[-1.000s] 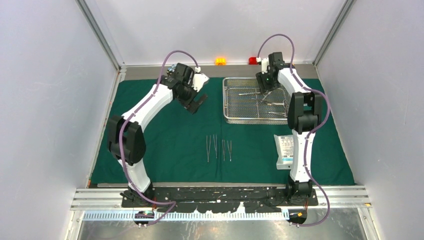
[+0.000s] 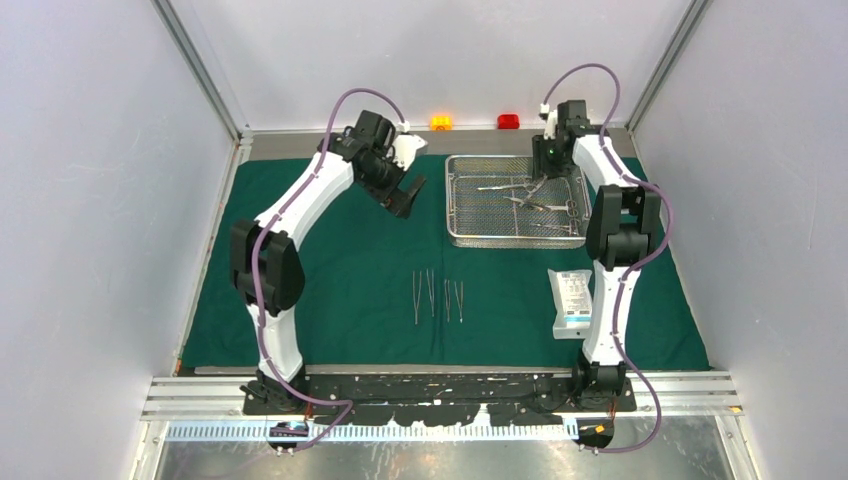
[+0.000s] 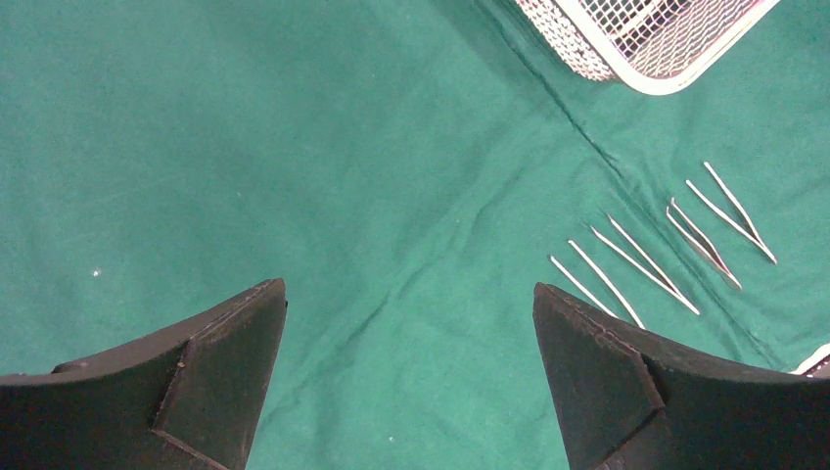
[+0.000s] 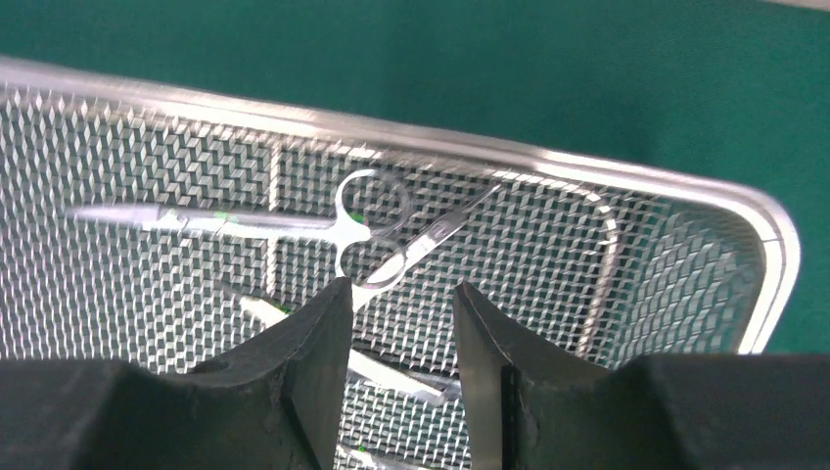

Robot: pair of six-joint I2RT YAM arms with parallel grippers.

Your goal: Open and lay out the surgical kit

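Note:
A silver mesh tray [image 2: 518,242] stands at the back right of the green drape with several instruments in it. Over its right half hovers my right gripper [image 2: 541,174], its fingers partly apart and nothing visible between the fingers. Below them, in the right wrist view, lie ring-handled scissors [image 4: 279,227], a scalpel-like tool [image 4: 428,241] crossing beneath the rings, and another slim instrument [image 4: 391,375] partly covered by a finger. Left of the tray, my left gripper [image 2: 408,198] is wide open and empty above bare cloth. Several tweezers [image 2: 417,298] rest in a row on the front middle of the drape.
A white package [image 2: 572,300] lies at the front right, beside the right arm. Yellow [image 2: 441,122] and red [image 2: 508,121] blocks stand behind the drape. Grey walls bound both sides. Most of the drape's left half [image 2: 360,300] is bare.
My right gripper has shifted to the right over the tray. The left gripper has moved slightly right and back. The tweezers on the drape have not moved.

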